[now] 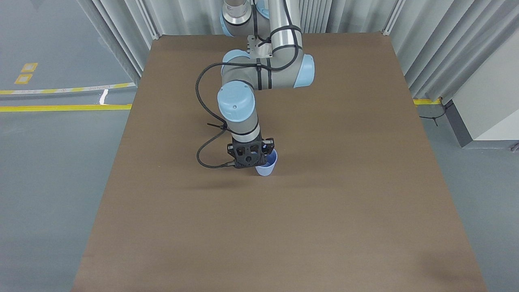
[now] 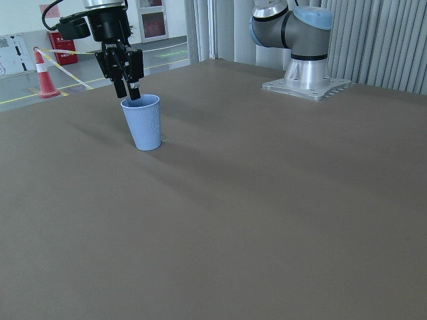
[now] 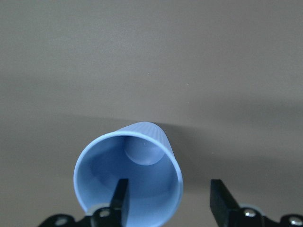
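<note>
A light blue ribbed cup stands on the brown table, partly behind the gripper in the front view. The gripper is off to one side of the cup's mouth, straddling the rim, its fingertips at about rim height. In the wrist view the gripper is open, one finger over the cup's opening and the other outside it to the right, with nothing seen held.
The robot's base is at the back of the table. The rest of the tabletop is clear. Curtains line the back, and a cone stands on the floor beyond the table.
</note>
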